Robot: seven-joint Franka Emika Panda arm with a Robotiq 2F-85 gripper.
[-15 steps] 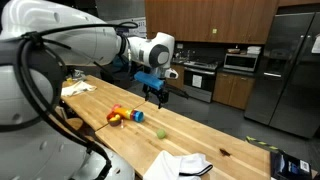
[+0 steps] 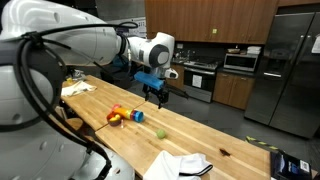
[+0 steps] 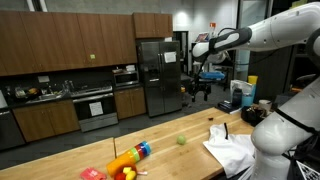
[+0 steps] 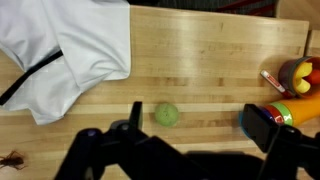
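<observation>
My gripper stands open, high above the wooden table, with nothing between its fingers. Below it in the wrist view, a small round green object [image 4: 166,114] lies alone on the wood. A white cloth [image 4: 88,48] is spread at the upper left of that view, with a dark, slim object [image 4: 32,76] across it. Toward the right edge lie a colourful tube-shaped toy [image 4: 290,111] and a bowl [image 4: 289,73] holding red and yellow pieces. In exterior view 1 the arm holds the gripper [image 2: 157,97] up in the air, clear of everything on the table.
A marker [image 4: 271,79] lies near the bowl. A small dark item [image 4: 13,160] sits at the lower left of the wrist view. In exterior view 1, a dark box [image 2: 290,166] stands at the right table edge. Bare wood surrounds the green object.
</observation>
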